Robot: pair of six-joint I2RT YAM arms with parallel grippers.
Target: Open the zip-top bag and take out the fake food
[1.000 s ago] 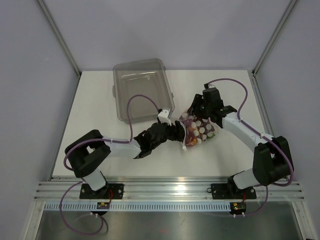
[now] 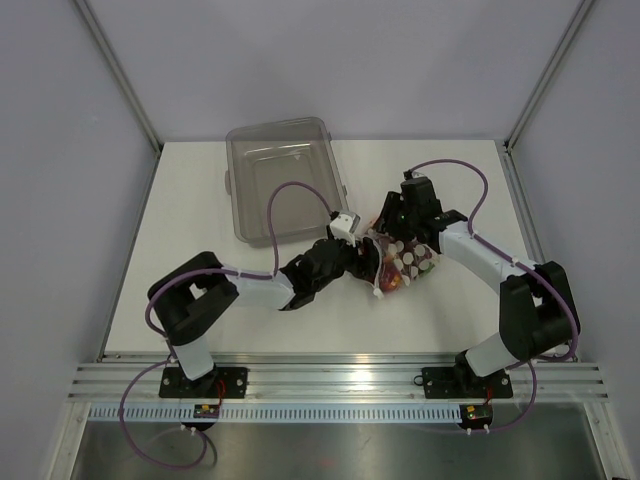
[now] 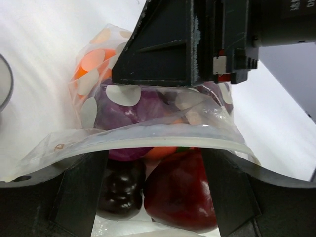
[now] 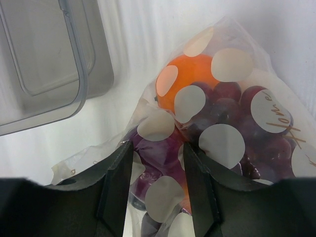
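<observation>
The zip top bag (image 2: 410,262) with white dots lies at the table's middle right. Through it show an orange piece (image 4: 185,74), purple grapes (image 4: 256,148), a dark red piece (image 3: 177,192) and a dark piece (image 3: 121,190). My left gripper is part open around the bag's mouth, whose clear lip spans above those red and dark pieces. My right gripper is part open over a purple area of the bag; whether it holds plastic is unclear.
A grey clear bin (image 2: 280,175) stands at the back left, just beside the bag. The front and left of the white table are clear apart from my arms.
My left gripper has moved right, toward the bag and my right gripper, with the bag's mouth shifting right too. My right gripper has moved slightly.
</observation>
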